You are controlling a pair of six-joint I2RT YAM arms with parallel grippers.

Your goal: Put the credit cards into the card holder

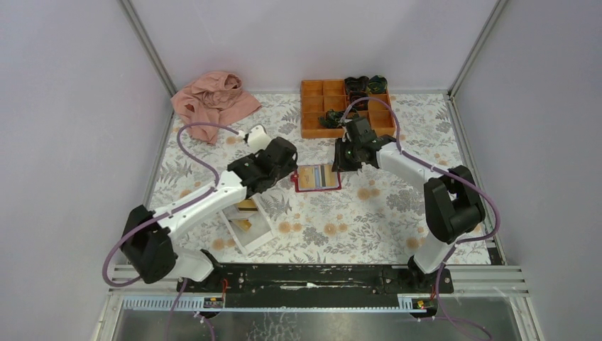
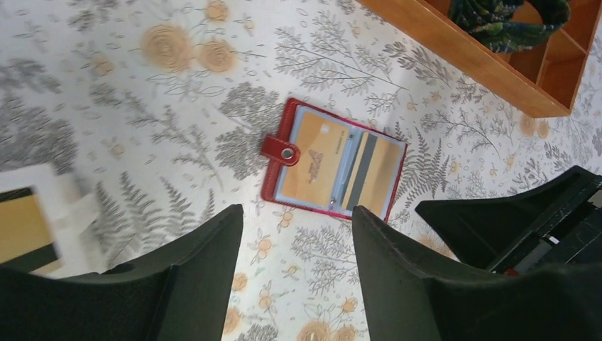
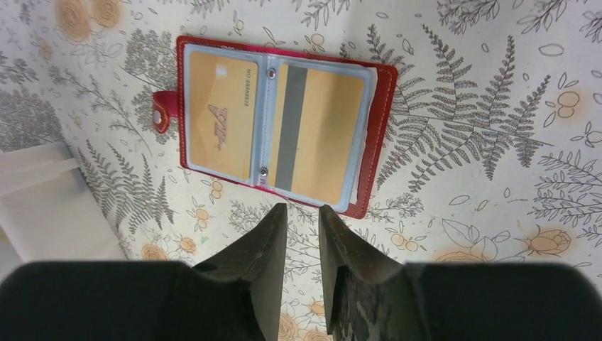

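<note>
The red card holder [image 1: 318,177] lies unfolded on the table, its snap strap [image 2: 280,150] on the left edge. Gold cards [image 3: 221,117] show in its clear pockets, on both sides of the snap-studded middle strip. More gold cards [image 1: 241,224] lie in the white box at the front left. Above and left of the holder hovers my left gripper, open and empty, its fingers well apart. My right gripper hangs just beyond the holder's right part, open by a narrow gap with nothing between the fingertips.
A white divided box [image 1: 257,240] stands left of the holder, under the left arm. An orange compartment tray [image 1: 311,133] with dark coiled items is at the back. A pink cloth [image 1: 213,106] lies at the back left. The table's front right is clear.
</note>
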